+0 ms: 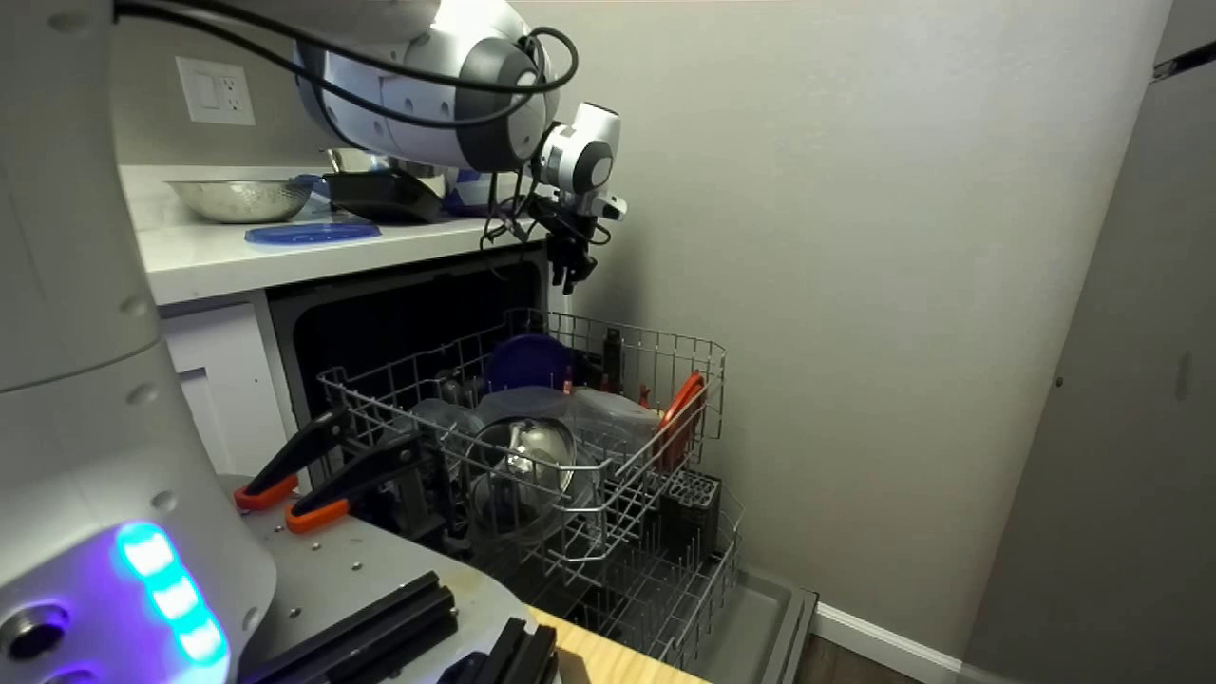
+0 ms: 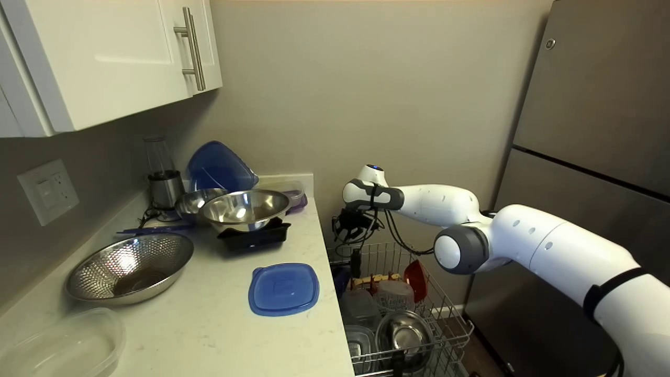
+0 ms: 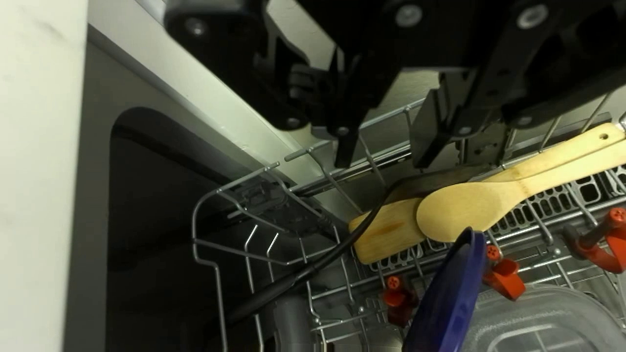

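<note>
My gripper hangs above the back of the dishwasher's upper rack, its fingers spread apart with nothing between them. In exterior view 1 the gripper (image 1: 569, 285) is over the rear of the rack. A dark blue round lid (image 1: 529, 363) stands on edge in that rack, below the fingertips and apart from them. The wrist view shows the blue lid (image 3: 449, 299) nearly edge-on at the bottom, among the tines. In exterior view 2 the gripper (image 2: 352, 235) is small and dark, with its fingers hard to make out.
Wooden utensils (image 3: 469, 205), a red-orange bowl (image 1: 681, 410), a steel bowl (image 1: 524, 462) and clear containers (image 2: 361, 308) occupy the upper rack (image 1: 718, 376). The counter edge (image 3: 73, 176) borders the left. Bowls and a light blue lid (image 2: 283, 289) rest on the counter.
</note>
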